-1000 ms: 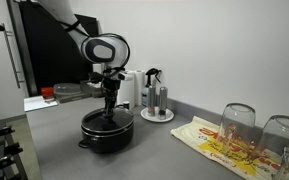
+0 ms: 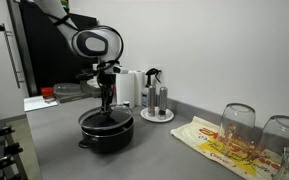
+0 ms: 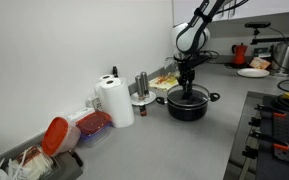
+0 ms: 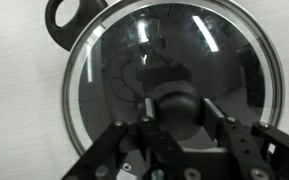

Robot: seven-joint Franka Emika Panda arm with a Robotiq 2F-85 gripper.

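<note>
A glass lid [image 4: 114, 85] with a metal rim and a round black knob [image 4: 177, 108] fills most of the wrist view. My gripper is shut on that knob, a finger on either side. Below the lid is a black pot [image 2: 108, 141] on the grey table. In exterior view 1 the lid [image 2: 102, 121] lies tilted over the pot's mouth, shifted a little to the left of it. From exterior view 2, the pot [image 3: 187, 109] shows with the lid over its top. The inside of the pot is hidden.
Behind the pot stand bottles and grinders on a white plate [image 2: 157, 116]. A patterned cloth [image 2: 216, 144] and glass jars [image 2: 237, 128] occupy the right. A paper towel roll [image 3: 116, 104] and food containers with red lids [image 3: 60, 136] are farther off. The table's front middle is clear.
The arm has moved slightly left with the lid, which sat squarer over the pot a second ago. The pot has stayed in place.
</note>
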